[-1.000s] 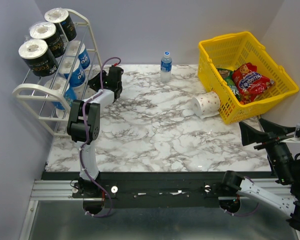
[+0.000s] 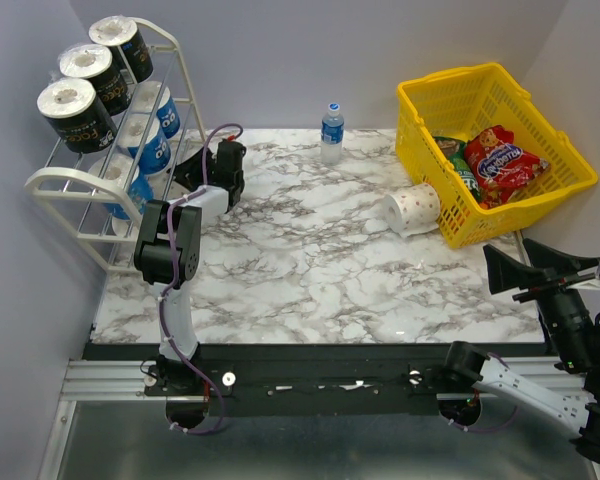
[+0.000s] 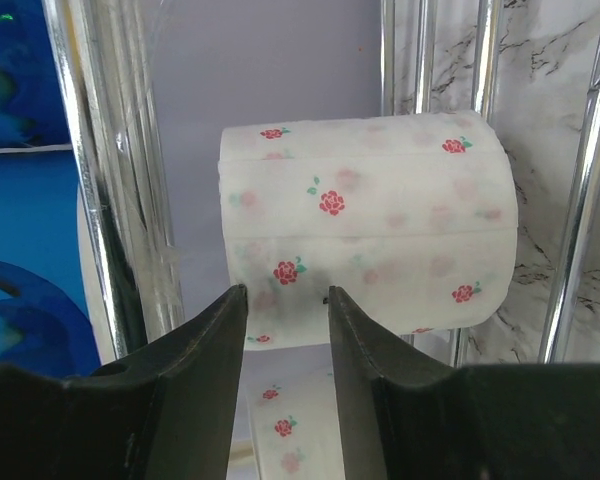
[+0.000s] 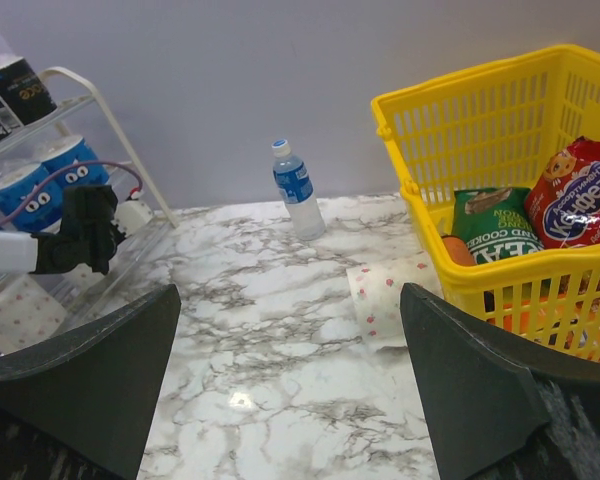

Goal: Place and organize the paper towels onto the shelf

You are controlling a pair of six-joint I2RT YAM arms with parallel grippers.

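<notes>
My left gripper is reaching into the white wire shelf [image 2: 55, 175] at the left, its fingers part open beside a flowered paper towel roll [image 3: 370, 200] that lies on lower rods. A second flowered roll [image 3: 300, 425] is partly visible below it. Black rolls [image 2: 77, 120] stand on the top tier, blue ones [image 2: 148, 145] on the middle. Another flowered roll [image 2: 410, 210] lies on the table against the basket. My right gripper stands open at the table's front right, nothing between its fingers.
A yellow basket [image 2: 420, 110] holding snack bags stands at the back right. A water bottle [image 2: 332, 140] stands at the back centre. The middle of the marble table is clear.
The left wrist has shifted very slightly within the shelf area; the right gripper has shifted slightly. The rolls in the top view look unchanged.
</notes>
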